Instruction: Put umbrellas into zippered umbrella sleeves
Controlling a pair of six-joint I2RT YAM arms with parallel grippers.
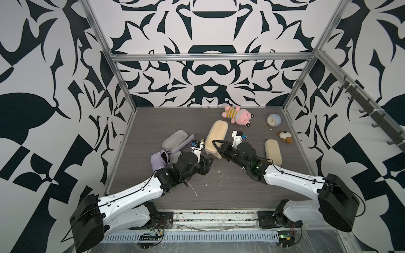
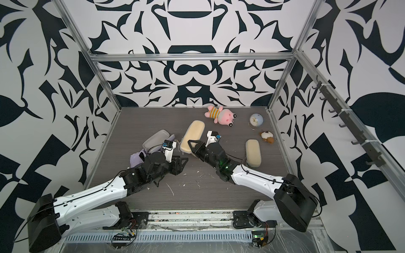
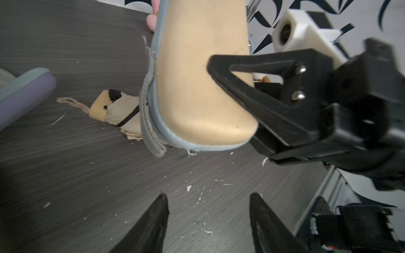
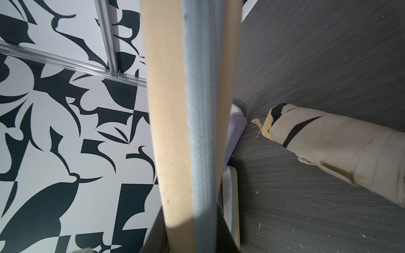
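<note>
My right gripper is shut on the cream sleeve, holding it raised and tilted over the middle of the table. The sleeve's blue-grey zipper edge runs down the right wrist view. A beige umbrella with a dark strap lies on the table below, partly hidden by the sleeve in the left wrist view. Low and in front of the sleeve, my left gripper stands open, bare table showing between its fingers. To the left lie a grey-lilac sleeve and a lilac umbrella, partly covered by the left arm.
Another cream sleeve rests at the right. A pink striped plush, a round pale object and a small brown-white toy sit toward the back right. The table's front middle is clear except for scraps.
</note>
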